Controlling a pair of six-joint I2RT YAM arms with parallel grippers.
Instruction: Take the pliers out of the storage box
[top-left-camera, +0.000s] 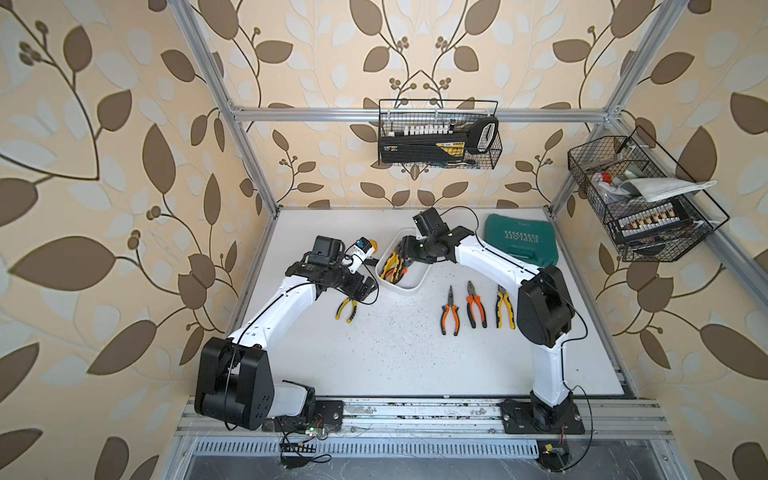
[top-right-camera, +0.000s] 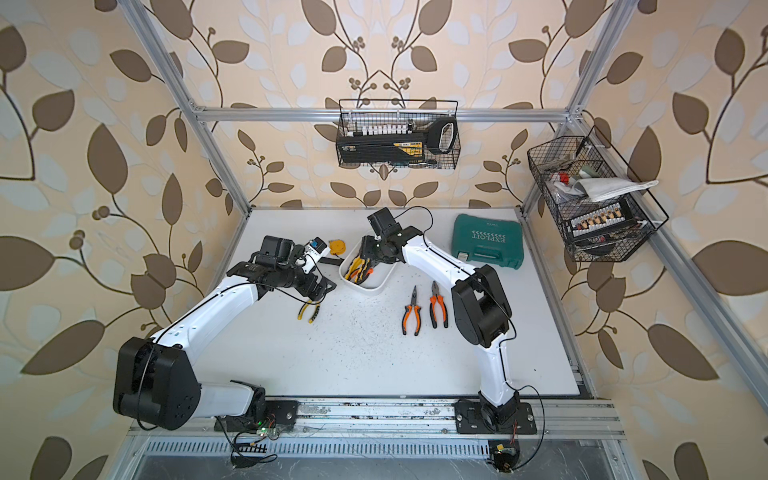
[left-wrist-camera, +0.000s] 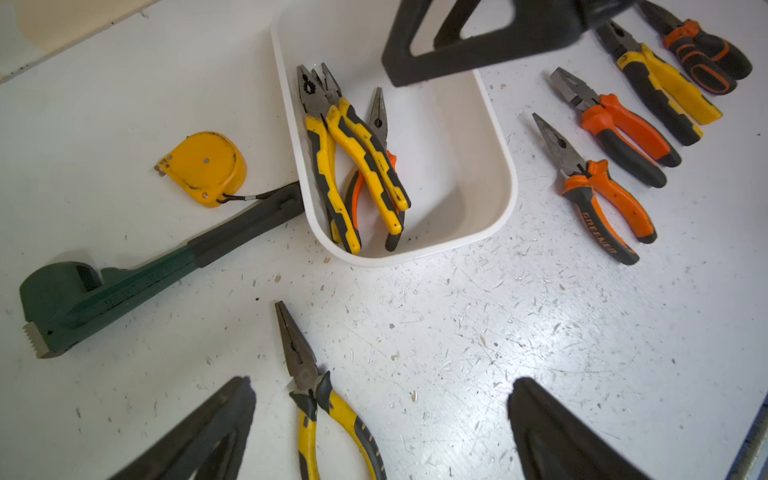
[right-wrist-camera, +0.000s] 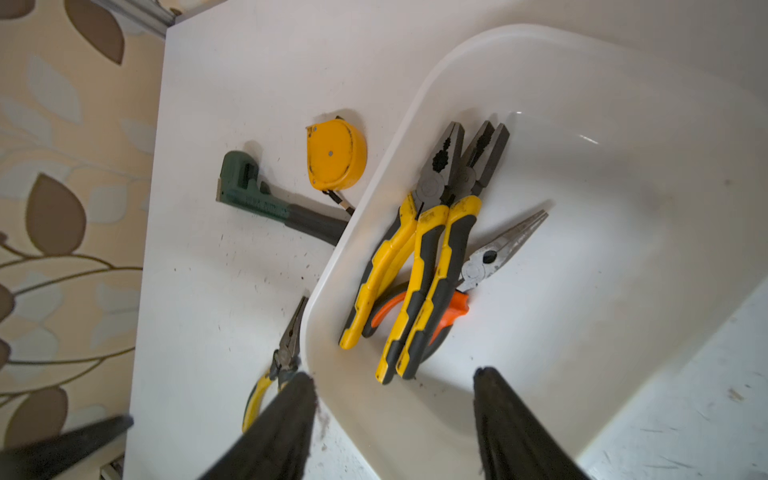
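Note:
In the right wrist view, the white storage box (right-wrist-camera: 640, 160) holds several pliers heaped along its left side. Yellow-black pliers (right-wrist-camera: 436, 272) lie on top of orange-black long-nose pliers (right-wrist-camera: 489, 257). My right gripper hovers over the box with its fingers apart and nothing between them. Left of the box, above the table, my left gripper is open and empty. Beneath it, yellow-black long-nose pliers (left-wrist-camera: 304, 368) lie on the table, apart from its fingers.
A yellow tape measure (left-wrist-camera: 206, 166) and a green pipe wrench (left-wrist-camera: 120, 284) lie left of the box. Orange-black pliers (left-wrist-camera: 598, 180) and others form a row at right. A green case (top-left-camera: 520, 240) sits at the back right. The front table is clear.

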